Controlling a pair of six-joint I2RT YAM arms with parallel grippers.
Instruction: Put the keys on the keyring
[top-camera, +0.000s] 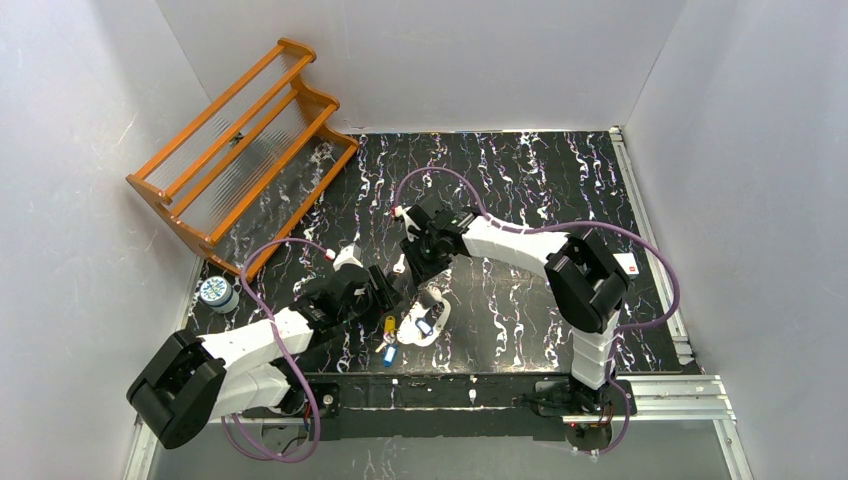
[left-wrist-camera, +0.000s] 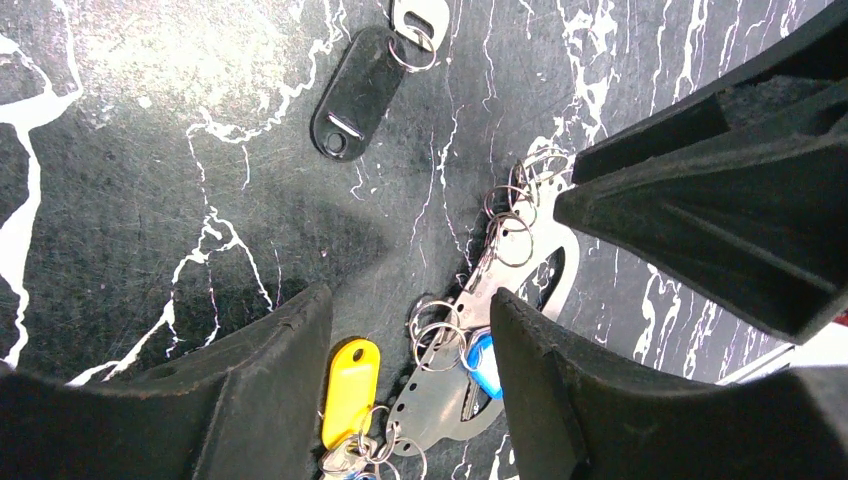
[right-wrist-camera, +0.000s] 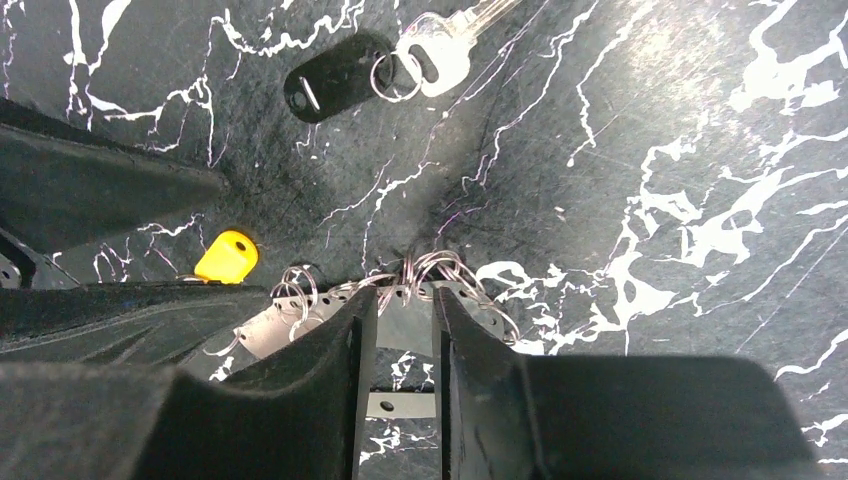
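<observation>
The silver metal keyring plate (left-wrist-camera: 540, 250) lies on the dark marbled table, with several thin wire rings through its edge. In the left wrist view a blue tag (left-wrist-camera: 487, 362) rests against it, and a yellow tag (left-wrist-camera: 352, 390) with rings is beside its lower end. Apart from these lies a black tag (right-wrist-camera: 338, 76) joined by a ring to a silver key (right-wrist-camera: 440, 50). My left gripper is open above the table, nothing between its fingers. Over the plate, my right gripper is narrowly open; plate and rings show beyond the gap, not visibly held.
The two grippers are close together in the top view. A wooden rack (top-camera: 255, 150) stands at the back left, with a round white-and-blue container (top-camera: 218, 293) in front of it. A white box (top-camera: 627, 264) sits far right. The back of the table is otherwise clear.
</observation>
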